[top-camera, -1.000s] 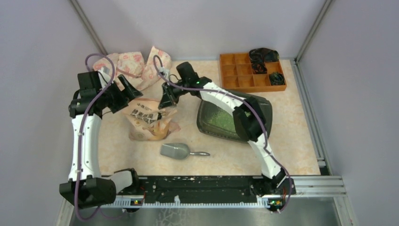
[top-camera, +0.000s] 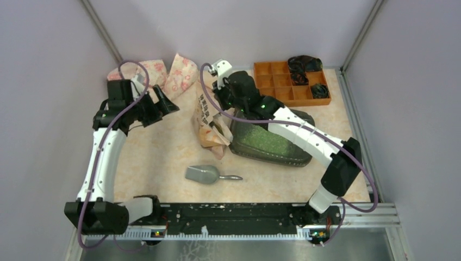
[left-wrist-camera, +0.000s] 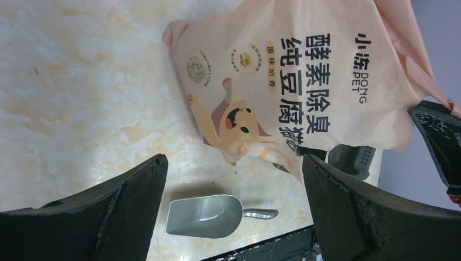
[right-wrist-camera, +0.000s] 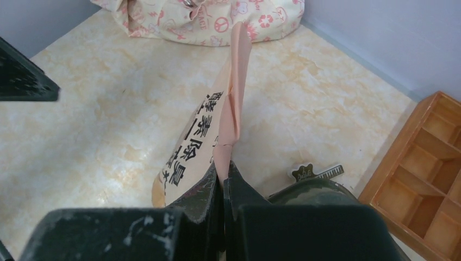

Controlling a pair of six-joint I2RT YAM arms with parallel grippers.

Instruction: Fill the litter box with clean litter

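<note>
The pinkish paper litter bag (top-camera: 209,130) is held up by its folded top by my right gripper, which is shut on it; it hangs at the left edge of the dark green litter box (top-camera: 269,144), which has green granules inside. In the left wrist view the bag's printed side (left-wrist-camera: 250,92) fills the upper right. My left gripper stands open at the upper left of the table, apart from the bag, with nothing between its fingers. A metal scoop (top-camera: 203,174) lies on the front of the table.
A wooden divided organiser (top-camera: 291,95) with black bundles sits at the back right. Pink patterned fabric (top-camera: 182,73) lies along the back left. The table's left middle is clear.
My right gripper has risen and moved right, drawing the bag upright toward the litter box. The left arm has shifted slightly right.
</note>
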